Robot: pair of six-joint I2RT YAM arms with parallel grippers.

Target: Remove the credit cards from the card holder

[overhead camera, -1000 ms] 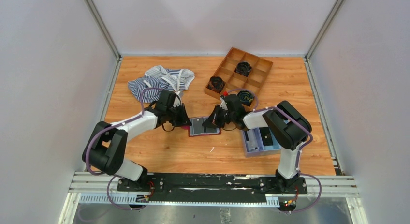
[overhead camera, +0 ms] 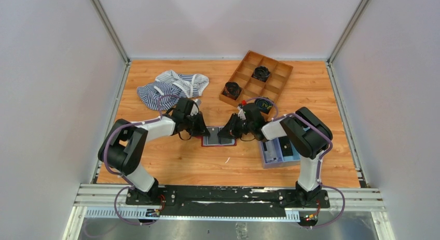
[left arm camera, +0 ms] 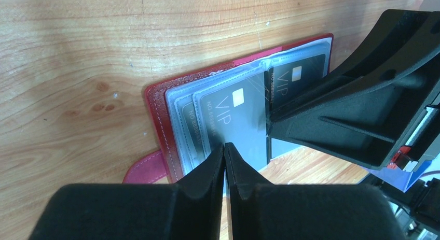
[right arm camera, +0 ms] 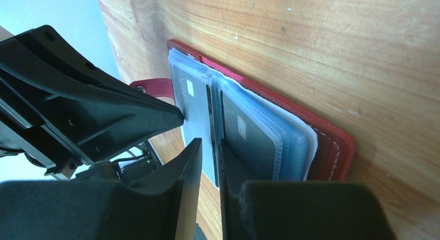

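Note:
The open red card holder [overhead camera: 218, 145] lies flat mid-table, its clear sleeves holding dark VIP cards. My left gripper [overhead camera: 207, 133] is low over its left part. In the left wrist view its fingertips [left arm camera: 231, 157] stand very close together at a card [left arm camera: 238, 113] in the left sleeves; whether they are fully shut, or grip anything, I cannot tell. Over the right part, my right gripper is open a little, its tips by the edge of another card [right arm camera: 194, 102] near the middle. A card's edge shows between its fingers.
A bluish box [overhead camera: 280, 164] with cards inside stands right, under the right arm. At the back are a wooden compartment tray [overhead camera: 275, 83] with coiled black items and a striped cloth [overhead camera: 174, 89]. Bare table lies in front of the holder.
My left gripper has shifted slightly right, farther over the holder's left part. The right arm and the card holder look almost unmoved.

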